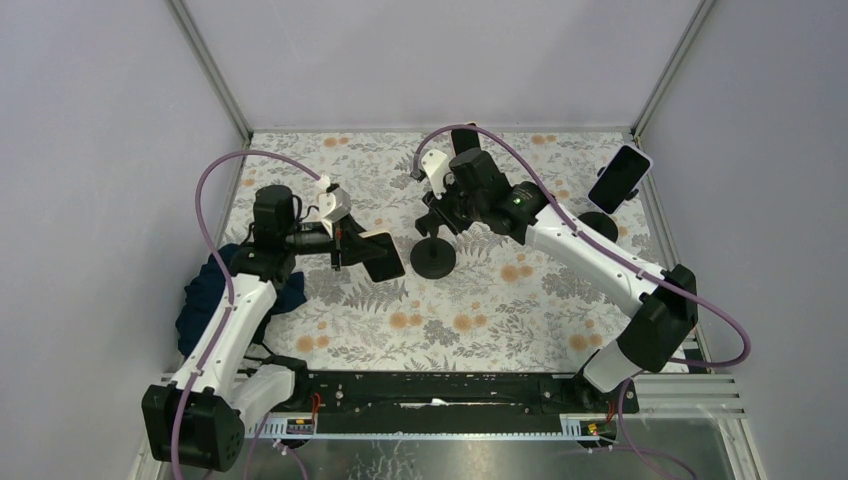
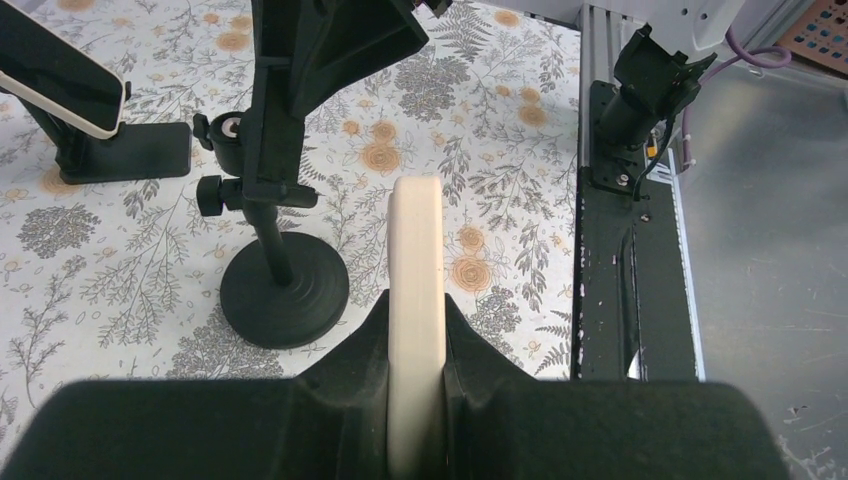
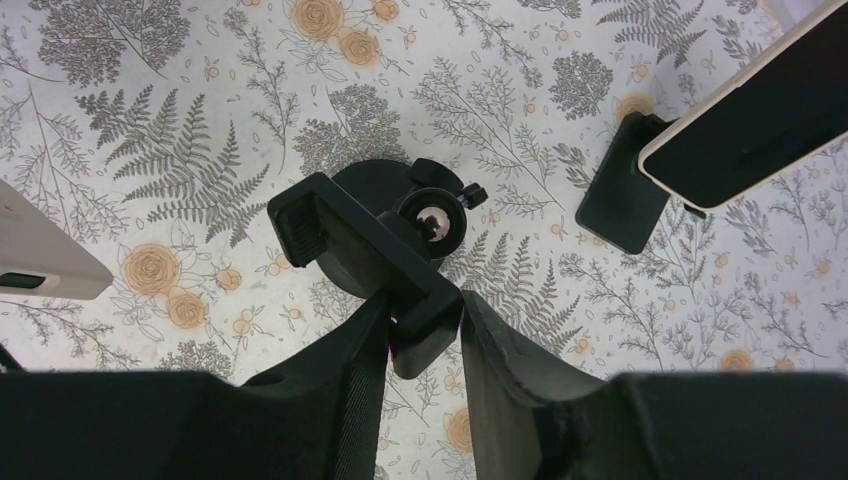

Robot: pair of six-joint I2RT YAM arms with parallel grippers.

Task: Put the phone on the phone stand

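Observation:
My left gripper (image 1: 350, 245) is shut on a phone (image 1: 384, 258) with a pale rim (image 2: 415, 300), held just left of a black phone stand (image 1: 433, 258). In the left wrist view the stand's round base (image 2: 285, 300) rests on the floral surface. My right gripper is at the top of this stand, its fingertips at an end of the bracket (image 3: 370, 240); whether they grip it is unclear.
A second phone (image 1: 465, 138) sits on a small stand at the back. A third phone (image 1: 621, 178) is on a stand at the right. Dark cloth (image 1: 200, 310) lies at the left. The front centre is clear.

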